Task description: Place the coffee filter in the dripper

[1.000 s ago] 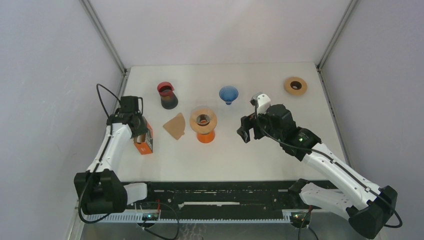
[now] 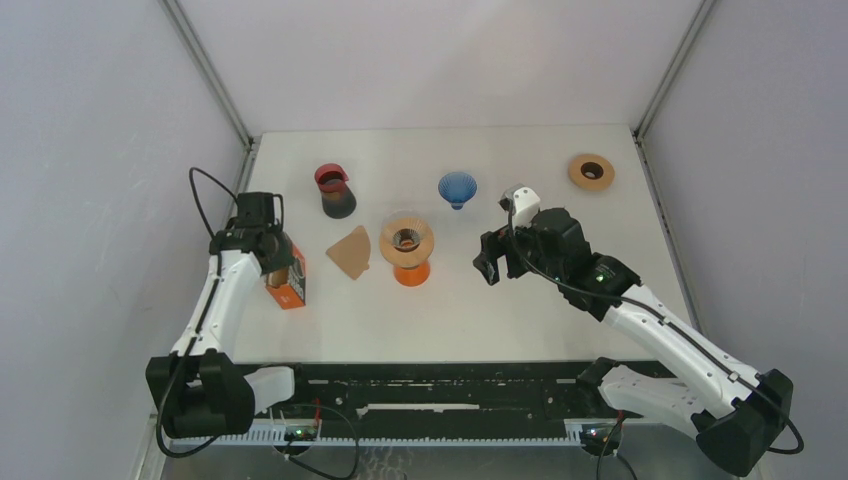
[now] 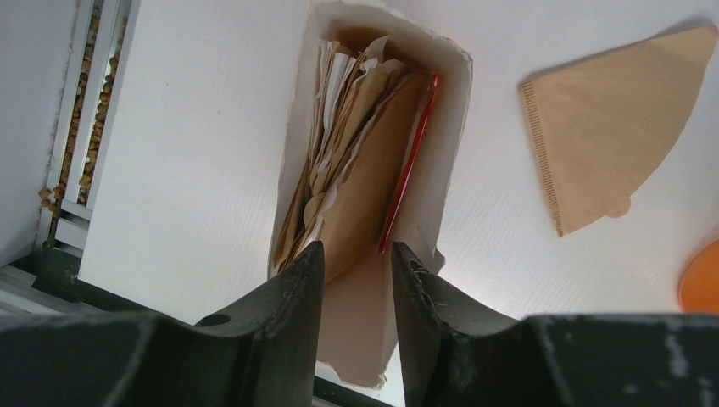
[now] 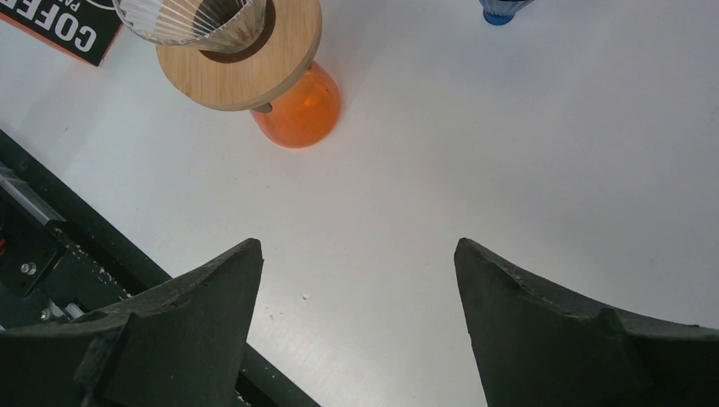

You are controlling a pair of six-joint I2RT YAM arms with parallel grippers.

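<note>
A brown paper coffee filter [image 2: 350, 252] lies flat on the table between the filter box and the dripper; the left wrist view shows this filter [image 3: 623, 127] at the right. The clear ribbed dripper [image 2: 406, 238] sits in a wooden ring on an orange-based stand. Inside the open orange box [image 2: 288, 290] more paper filters [image 3: 360, 161] stand on edge. My left gripper is over the box opening, open, with a narrow gap and nothing held between its fingers. Above bare table to the dripper's right, my right gripper is open and empty.
A blue dripper [image 2: 457, 188] stands behind, right of centre. At the back left is a dark carafe with a red top [image 2: 335, 190]; a wooden ring [image 2: 591, 172] lies at the back right. The front middle of the table is clear.
My left arm has shifted very slightly over the box. The right arm, the loose filter and the dripper look unmoved.
</note>
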